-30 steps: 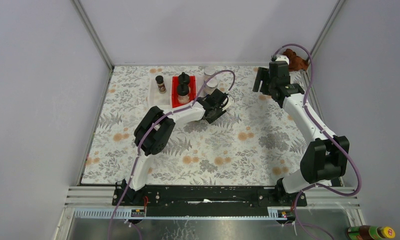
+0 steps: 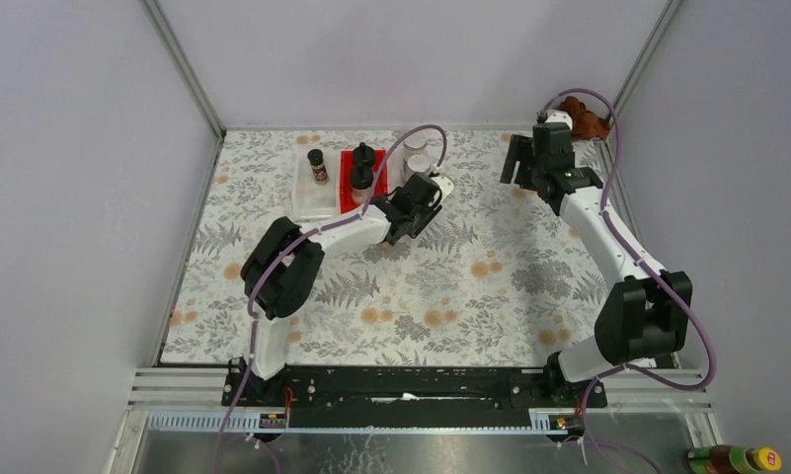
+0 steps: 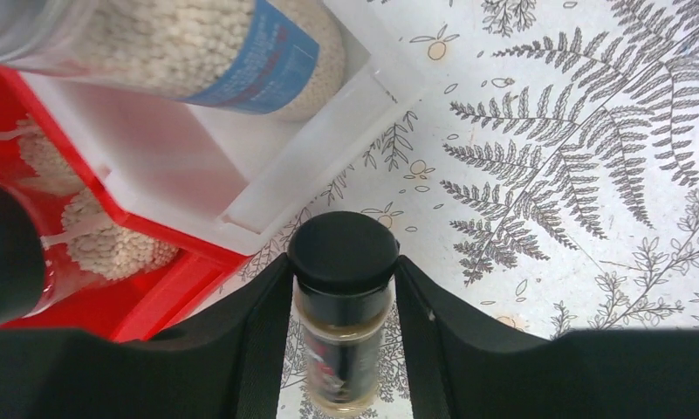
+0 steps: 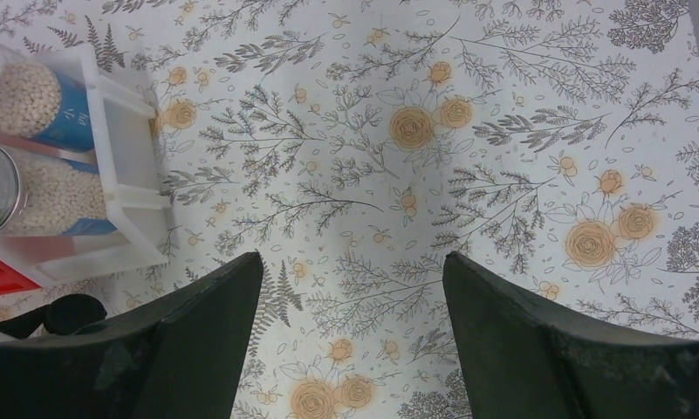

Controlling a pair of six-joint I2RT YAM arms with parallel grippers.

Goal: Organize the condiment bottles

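Observation:
My left gripper is closed on a small black-capped condiment bottle (image 3: 343, 367), held tilted beside the bins. A similar bottle (image 2: 318, 168) stands in the left white compartment (image 2: 312, 205). Two black-lidded containers (image 2: 361, 188) sit in the red bin (image 3: 154, 305). Two jars of white pellets (image 4: 44, 196) with blue labels and silver lids fill the right white bin (image 4: 136, 227). My right gripper is part open above bare table at the back right, with nothing between its fingers.
The table middle (image 2: 450, 296) and right are clear. A brown object (image 2: 581, 118) lies at the back right corner, beside the right arm.
The left arm and gripper have risen and shifted slightly, its elbow moving toward the lower left. The right arm has barely moved.

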